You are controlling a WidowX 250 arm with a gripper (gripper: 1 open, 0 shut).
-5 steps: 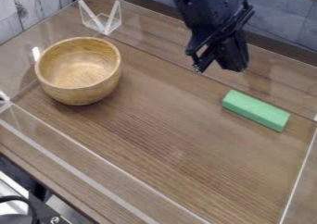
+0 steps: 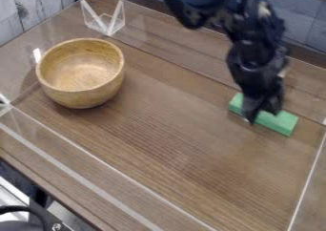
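Observation:
The dark, blurred arm reaches down from the top centre to a mint-green block [image 2: 281, 125] lying flat on the wooden table at the right. The gripper [image 2: 264, 115] is low over the block's middle, its fingertips at or on it; blur hides whether it is open or holds the block.
A round wooden bowl [image 2: 79, 69] stands at the left. A small clear plastic object [image 2: 99, 20] is at the upper left. The middle and front of the wooden table [image 2: 140, 158] are clear.
The arm has swung down and to the right, from above the table at the upper centre to the green block.

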